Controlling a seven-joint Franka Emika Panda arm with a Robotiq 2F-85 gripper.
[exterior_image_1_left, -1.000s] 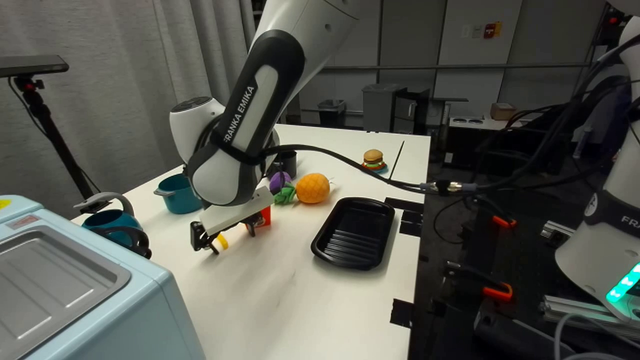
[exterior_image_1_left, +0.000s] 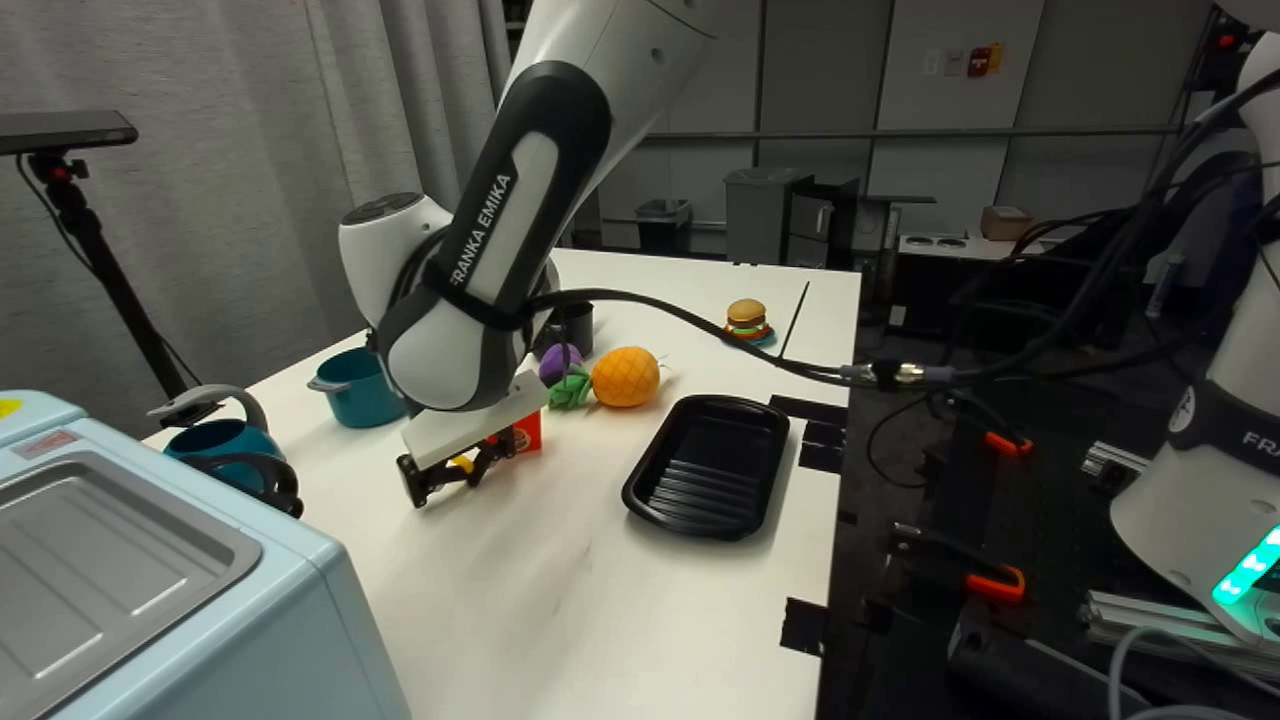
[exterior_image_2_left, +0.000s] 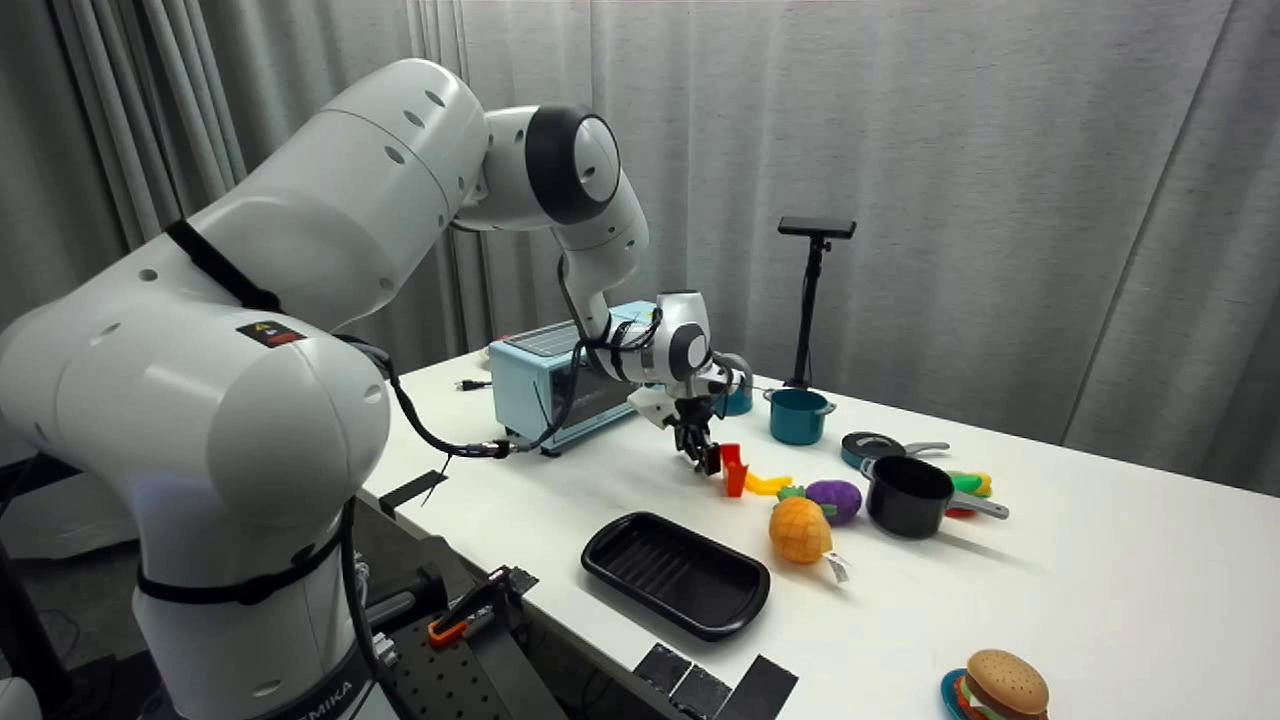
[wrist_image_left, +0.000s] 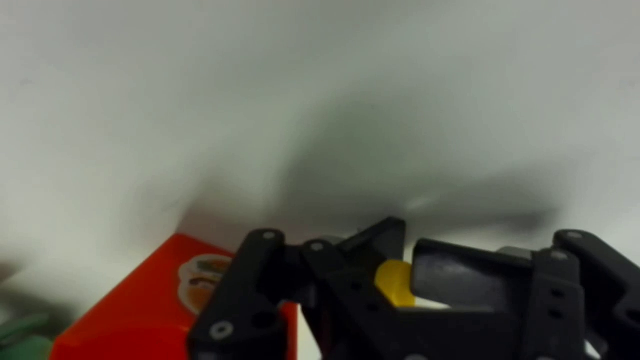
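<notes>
My gripper is shut on a yellow stick (wrist_image_left: 394, 283) low over the white table. Only the rounded end of the stick shows between the dark fingers in the wrist view. Exterior view 1 has a bit of the same yellow between the fingertips. A red box (wrist_image_left: 135, 300) with a food picture stands right beside the gripper, partly covered by one finger. From exterior view 2, the gripper (exterior_image_2_left: 699, 456) is left of the red box (exterior_image_2_left: 732, 470), and the stick is hidden there.
Yellow pieces (exterior_image_2_left: 768, 484), an orange plush fruit (exterior_image_2_left: 798, 530) and a purple eggplant (exterior_image_2_left: 836, 498) lie beyond the box. A black tray (exterior_image_1_left: 710, 468) sits near the table edge. The blue toaster oven (exterior_image_1_left: 228, 576) borders the near side; table between oven and tray is clear.
My fingers have closed from a wide gap onto the yellow stick, which was lying against one finger. The arm has barely moved, and the red box stays in place.
</notes>
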